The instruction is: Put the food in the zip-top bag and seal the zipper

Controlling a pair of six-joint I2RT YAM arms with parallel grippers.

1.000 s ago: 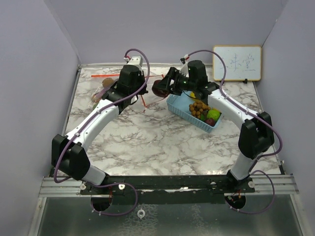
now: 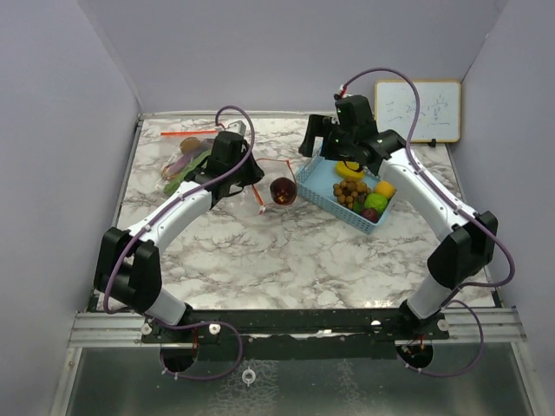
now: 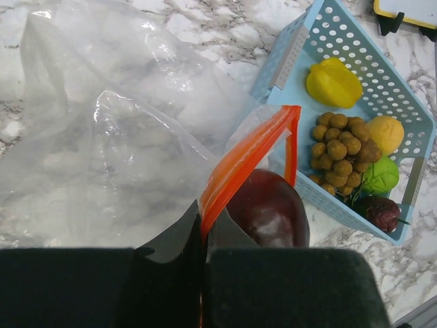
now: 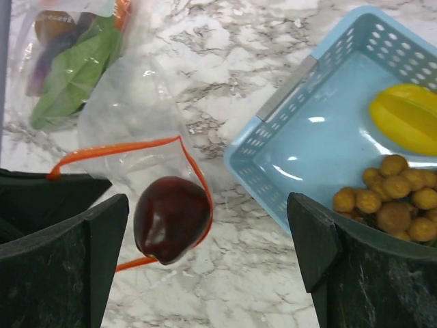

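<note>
A clear zip bag with an orange zipper (image 3: pixel 246 154) has a dark red round food (image 4: pixel 171 219) in its open mouth. My left gripper (image 2: pixel 250 178) is shut on the bag's zipper edge, seen as the orange strip running between its fingers in the left wrist view. My right gripper (image 2: pixel 316 134) stands open and empty above the gap between bag and basket. The blue basket (image 2: pixel 334 208) holds a yellow pepper (image 4: pixel 403 113), a bunch of small brown round fruit (image 3: pixel 341 157), a yellow fruit, a green item (image 3: pixel 379 176) and a dark red item (image 3: pixel 377 212).
Another bag with food (image 4: pixel 72 75) lies at the back left. A whiteboard (image 2: pixel 416 110) stands at the back right. The front of the marble table is clear.
The dark red food has left my right gripper and sits in the bag. The right gripper has moved right, open; the left gripper has moved down and slightly toward the front with the bag.
</note>
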